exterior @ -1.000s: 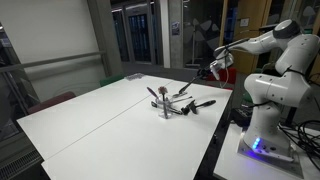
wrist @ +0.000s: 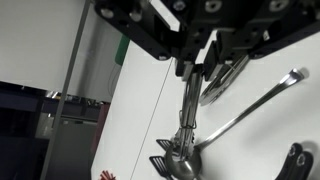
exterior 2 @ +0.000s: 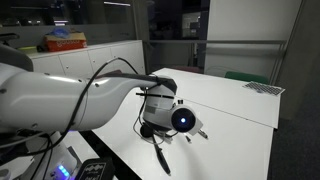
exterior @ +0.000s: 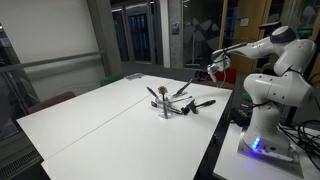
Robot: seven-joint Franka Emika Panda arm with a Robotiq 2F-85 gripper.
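Note:
In the wrist view my gripper is shut on the top of a slim metal utensil, which hangs down from the fingertips. Its lower end overlaps the bowl of a metal spoon or ladle and some dark prongs, so which part belongs to which is hard to tell. The gripper appears small at the far right of the white table in exterior view 1. In exterior view 2 the wrist hides most of what is held.
Several utensils lie or stand on the white table. Beside the held piece, the wrist view shows a looped wire tool and a black-handled item. The table's left half is clear in exterior view 1.
In exterior view 1 the gripper end has shifted slightly to the right and turned a little. The utensils on the table look unmoved.

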